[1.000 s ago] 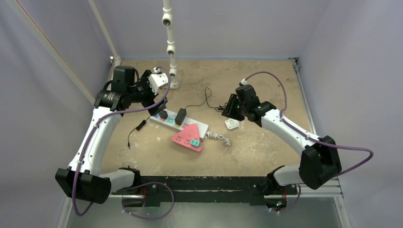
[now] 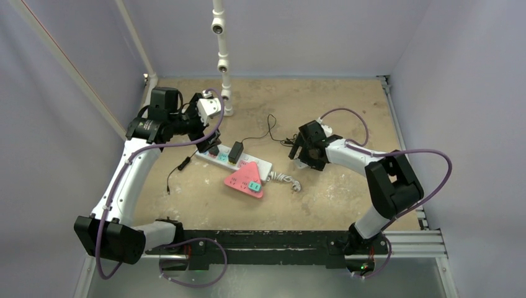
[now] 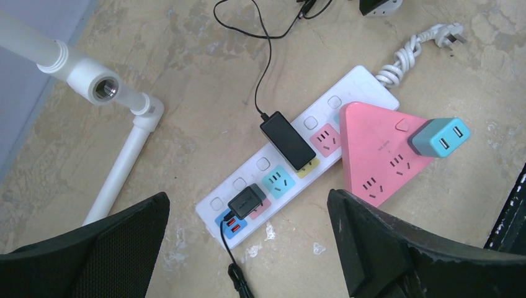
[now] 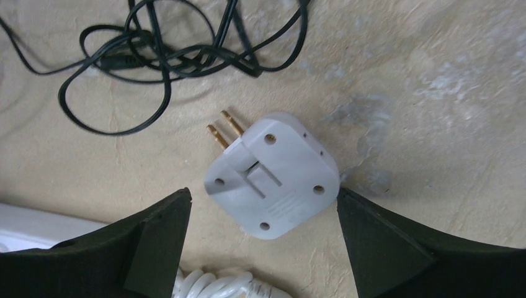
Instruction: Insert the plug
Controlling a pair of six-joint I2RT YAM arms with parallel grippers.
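A white plug (image 4: 273, 180) with two prongs lies flat on the table between the open fingers of my right gripper, which has come down low over it. My left gripper is open, high over the white power strip (image 3: 356, 84), with nothing held. That strip carries black adapters (image 3: 288, 139) and coloured sockets, and a pink triangular strip (image 3: 372, 149) with a cyan cube (image 3: 440, 136) plugged in lies against it.
Tangled black cables (image 4: 173, 62) lie behind the plug, and a coiled white cord (image 2: 282, 180) lies to its lower left. A white camera pole (image 2: 223, 62) stands at the back. The table's right part is mostly clear.
The right arm has moved down and slightly toward the front, so its gripper now sits over and around the white plug. The left arm is almost unchanged.
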